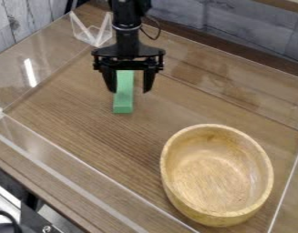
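My black gripper (pixel 127 77) stands open in the upper middle of the camera view, its two fingers spread around a green elongated block (pixel 122 104) lying lengthwise on the wooden table. The fingers are low, near the block's far half; whether they touch it cannot be told.
A large tan round bowl (pixel 216 208) takes up the lower right of the wooden table. The near left and near middle of the table are clear. Cables show at the top behind the arm and at the lower left corner.
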